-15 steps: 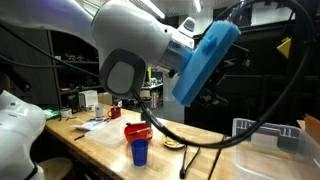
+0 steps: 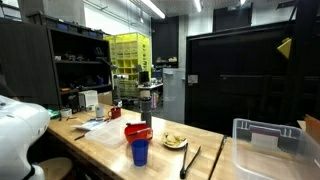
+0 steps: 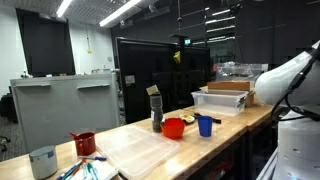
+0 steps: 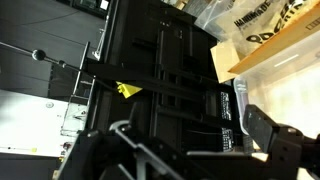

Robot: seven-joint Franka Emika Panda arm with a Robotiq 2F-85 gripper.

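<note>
In the wrist view my gripper shows along the bottom edge, its dark fingers [image 4: 126, 130] spread apart with nothing between them. It is raised and tilted, facing the black wall and the clear bin [image 4: 285, 85]. On the table, the red bowl [image 2: 138, 131] is behind the blue cup [image 2: 139, 153]. A plate with yellowish food [image 2: 173, 140] lies to their right. The clear bin [image 2: 270, 136] stands at the table's right end. No gripper appears in the exterior views; only the white arm shows at their edges.
Dark long utensils [image 2: 190, 162] lie between the plate and bin. In exterior view 2 a pale tray [image 3: 136, 150], a dark tall container [image 3: 156, 110], a red mug [image 3: 85, 144], a metal pot [image 3: 43, 161] and several markers [image 3: 82, 170] occupy the other side.
The table objects look unmoved.
</note>
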